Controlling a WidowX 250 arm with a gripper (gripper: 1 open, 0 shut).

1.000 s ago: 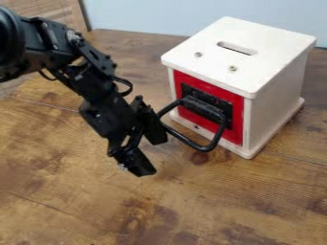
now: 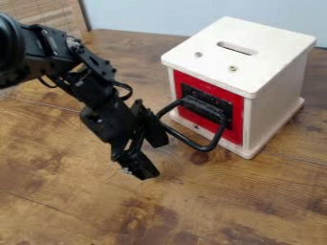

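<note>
A white wooden box (image 2: 269, 67) with a slot and two screws on top stands at the right, its red front panel (image 2: 181, 84) holding a black fixture with a looped black handle (image 2: 202, 146) that sticks out toward the arm. My black gripper (image 2: 151, 144) hangs left of the box, angled downward, beside the near-left part of the handle. Its parts overlap in dark shapes, so I cannot tell how the fingers stand or whether they touch the handle.
The brown wooden table (image 2: 243, 215) is bare in front and at the lower left. A light wooden board (image 2: 36, 11) stands at the back left, and a pale wall runs behind the box.
</note>
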